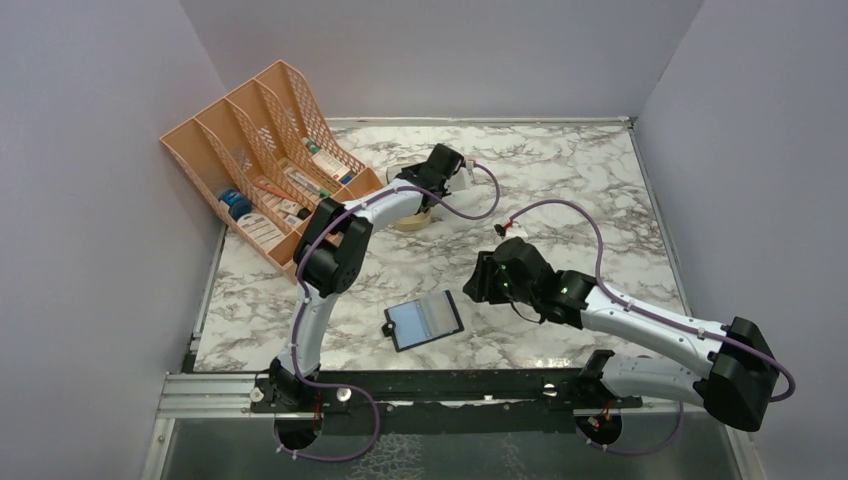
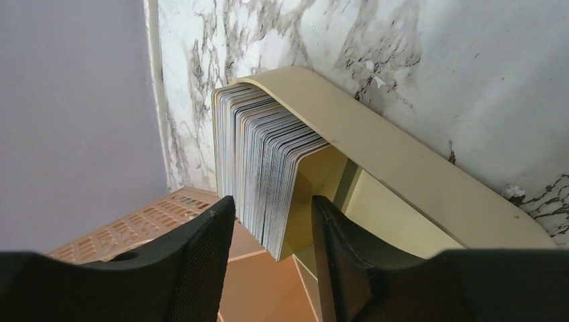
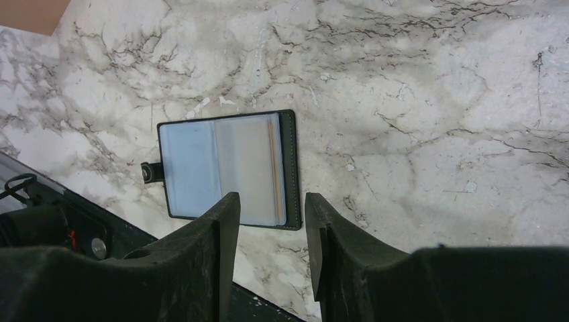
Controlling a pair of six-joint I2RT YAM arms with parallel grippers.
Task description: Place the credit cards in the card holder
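Observation:
A dense stack of cards (image 2: pixel 248 161) stands on edge inside a beige box (image 2: pixel 416 168), seen in the left wrist view. My left gripper is part open at the stack's near end, one finger by the edges and the other beside the last card's face; whether it touches is unclear. In the top view that arm covers most of the box. An open black card holder (image 3: pixel 290 168) with clear sleeves lies flat at the front middle of the table. My right gripper hangs open to the right of it, with nothing between its fingers.
A peach slotted organiser (image 1: pixel 230 130) with tubes and bottles fills the left rear, next to my left arm. The marble table (image 1: pixel 570 180) is clear at the right rear. Grey walls border the sides and back.

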